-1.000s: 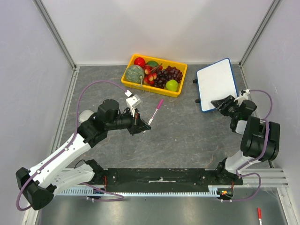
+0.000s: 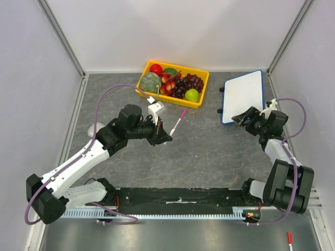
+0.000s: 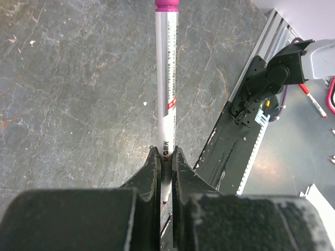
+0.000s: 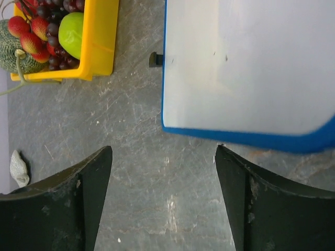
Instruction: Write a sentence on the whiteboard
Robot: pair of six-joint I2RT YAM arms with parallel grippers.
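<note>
My left gripper is shut on the white marker (image 3: 167,73), close to its lower end. The marker's magenta cap (image 2: 183,112) points away from the fingers, toward the back of the table. At the back right lies the blue-framed whiteboard (image 2: 244,94), its visible face blank. My right gripper (image 2: 244,118) is by the board's front edge. In the right wrist view its two fingers (image 4: 86,193) stand apart with nothing between them, and the board's near edge lies beyond and above the gap.
A yellow crate (image 2: 172,99) of fruit stands at the back middle, left of the board. A white rounded object (image 2: 96,129) sits behind the left arm. The middle of the grey table (image 2: 204,151) is clear. A red-and-white marker (image 2: 290,240) lies beyond the table's front edge.
The whiteboard has turned straighter and its far end has shifted right. My right gripper has drawn slightly left, and its arm has pulled forward. The left gripper has carried the marker slightly right.
</note>
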